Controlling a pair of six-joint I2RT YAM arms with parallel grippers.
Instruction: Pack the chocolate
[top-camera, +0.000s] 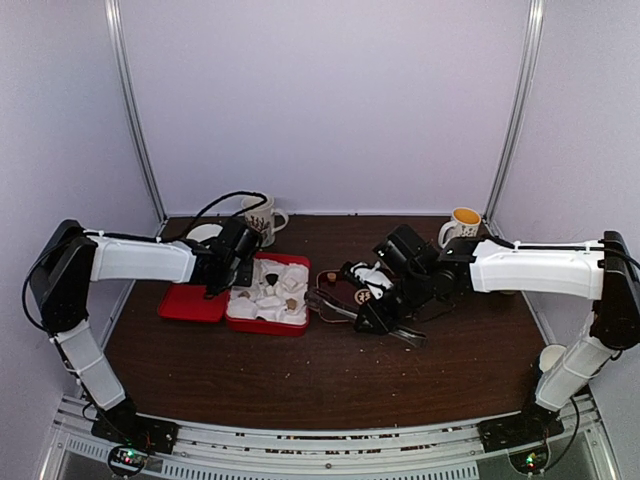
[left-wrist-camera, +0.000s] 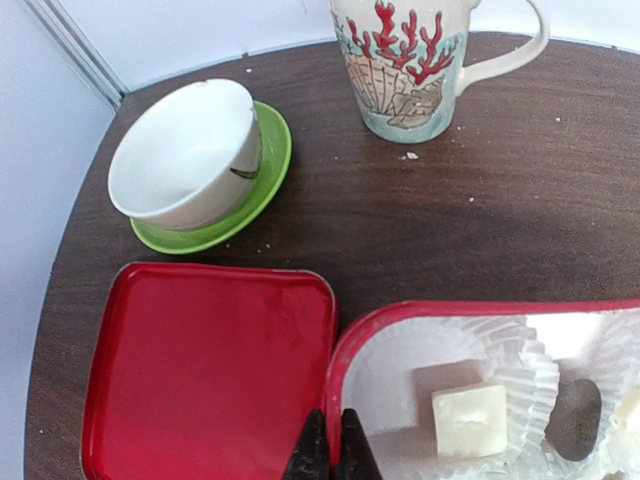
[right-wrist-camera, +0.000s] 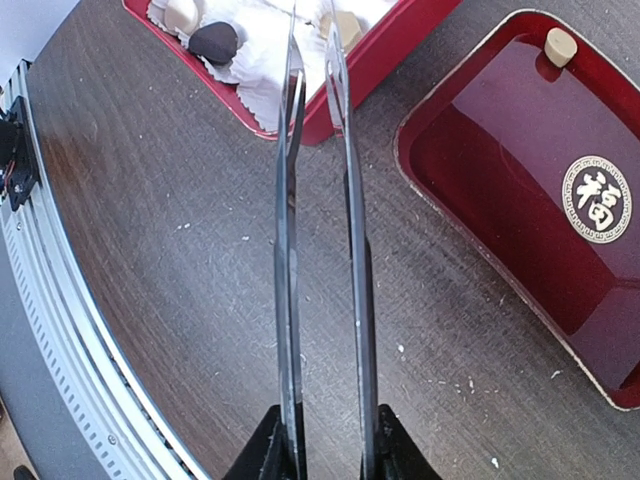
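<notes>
A red box (top-camera: 266, 325) with white paper wrappers holds several chocolates, among them a white one (left-wrist-camera: 468, 420) and a dark one (left-wrist-camera: 572, 420). My left gripper is shut at the box's left rim, its fingertips against that rim. My right gripper holds long metal tongs over the box's right edge; whether anything sits between their tips is unclear. A dark red tray (right-wrist-camera: 500, 200) with a round emblem and one small tan piece (right-wrist-camera: 560, 46) lies right of the box. The red lid (left-wrist-camera: 210, 370) lies left of the box.
A white bowl (left-wrist-camera: 180, 150) on a green saucer (left-wrist-camera: 165, 240) and a coral mug (left-wrist-camera: 400, 80) stand at the back left, an orange-lined mug (top-camera: 460, 226) at the back right. The front table is clear.
</notes>
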